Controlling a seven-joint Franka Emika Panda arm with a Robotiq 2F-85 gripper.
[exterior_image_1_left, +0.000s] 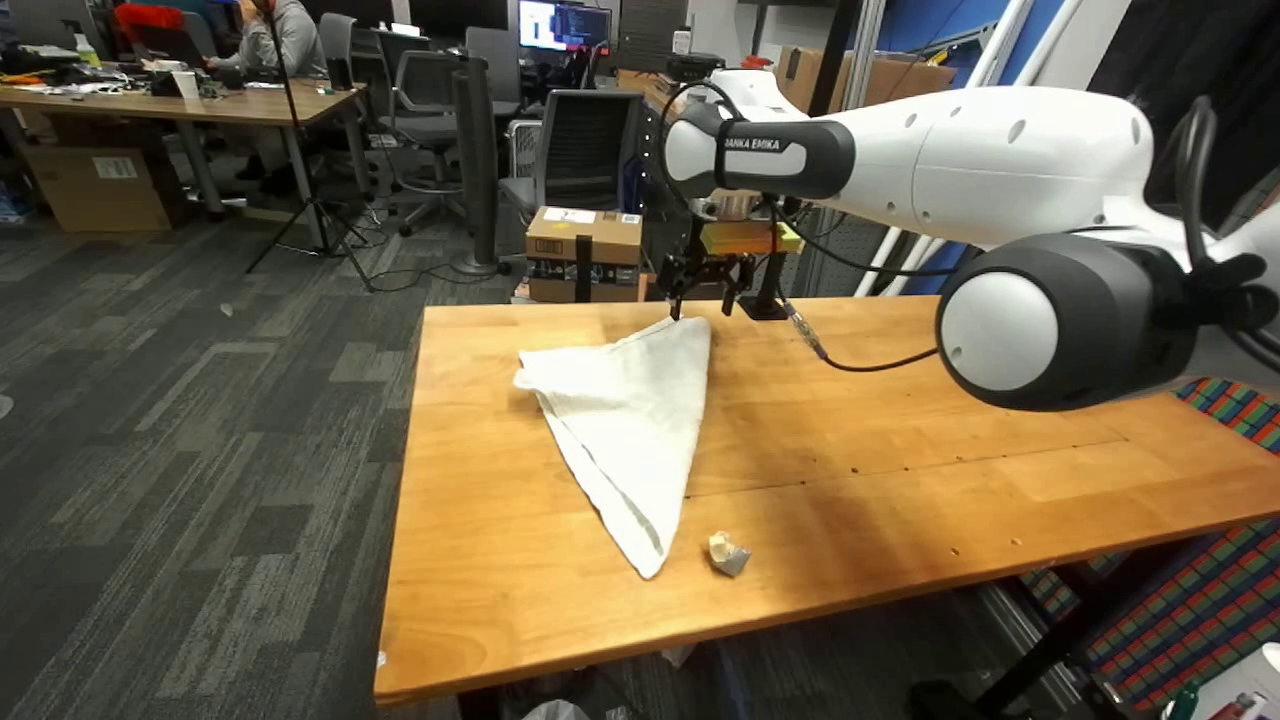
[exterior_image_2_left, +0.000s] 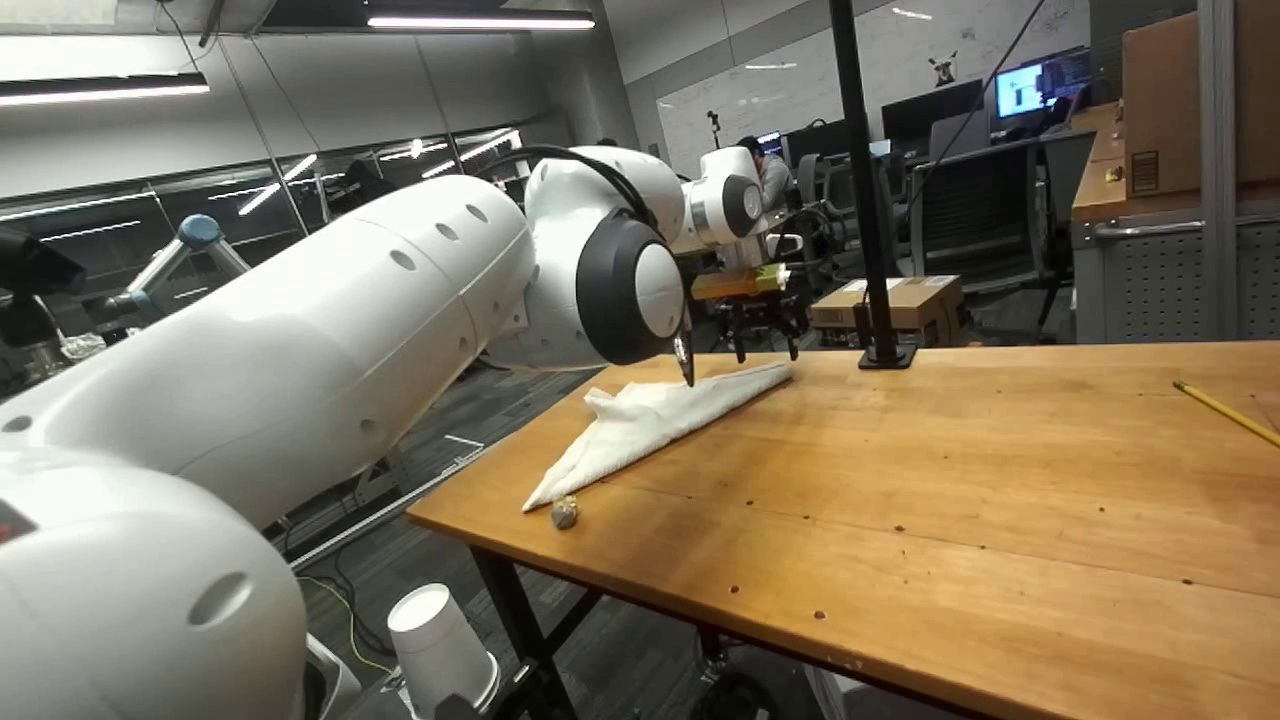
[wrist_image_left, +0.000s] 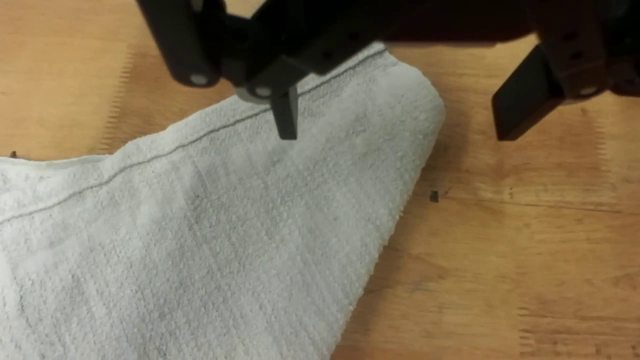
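Observation:
A white towel (exterior_image_1_left: 630, 414) lies folded into a rough triangle on the wooden table (exterior_image_1_left: 864, 480), one point toward the front edge. My gripper (exterior_image_1_left: 704, 310) hangs low over the towel's far corner, its fingers wide apart and empty. In the wrist view, one of the fingers (wrist_image_left: 286, 114) is above the towel (wrist_image_left: 240, 228) and the other is over bare wood, so the rounded corner lies between them. Exterior view 2 shows the gripper (exterior_image_2_left: 768, 354) near the towel's far end (exterior_image_2_left: 756, 379). Whether a fingertip touches the cloth, I cannot tell.
A small crumpled lump (exterior_image_1_left: 727, 554) sits right of the towel's near point. Behind the gripper, a black post (exterior_image_2_left: 882, 348) is fixed at the table's back edge. A yellow pencil (exterior_image_2_left: 1226, 410) lies far off in exterior view 2. Much of the tabletop is clear.

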